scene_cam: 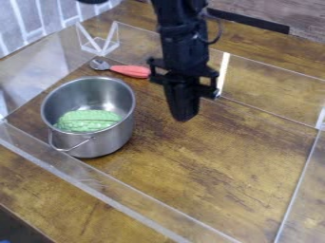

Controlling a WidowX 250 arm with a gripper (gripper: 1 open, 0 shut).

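A steel pot (112,133) with a wire handle sits on the left of the wooden table, holding a green ridged object (86,121). Behind it lies a red-handled utensil (127,70) with a metal head. The black gripper (183,106) hangs over the table right of the pot and in front of the utensil, blurred; it looks shut, with nothing seen between its fingers.
Clear plastic walls (303,180) border the work area. The wooden table (222,180) is bare to the right and front of the pot. A clear plastic stand stands at the back left.
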